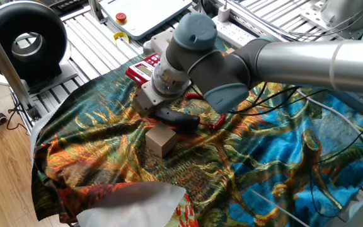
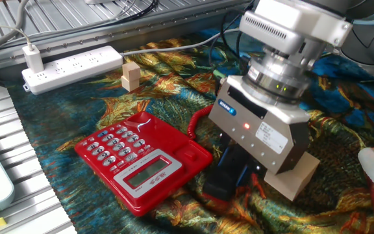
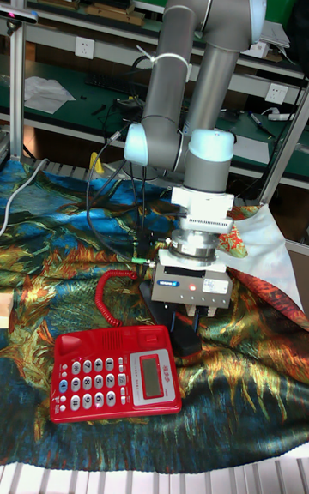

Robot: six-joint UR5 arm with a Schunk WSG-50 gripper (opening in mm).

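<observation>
A red desk telephone with a keypad and small display lies on the patterned cloth. Its black handset is off the phone body, tied to it by a coiled red cord. My gripper points down over the handset beside the phone, its fingers close together about the handset's body. The handset lies on the cloth between them, partly hidden. A wooden cube stands on the cloth close by the handset, partly behind the gripper in the second exterior view.
Two small wooden blocks stand near a white power strip. A black ring-shaped object is at the far left. A pale folded piece of cloth lies at the front. Open cloth stretches right of the cube.
</observation>
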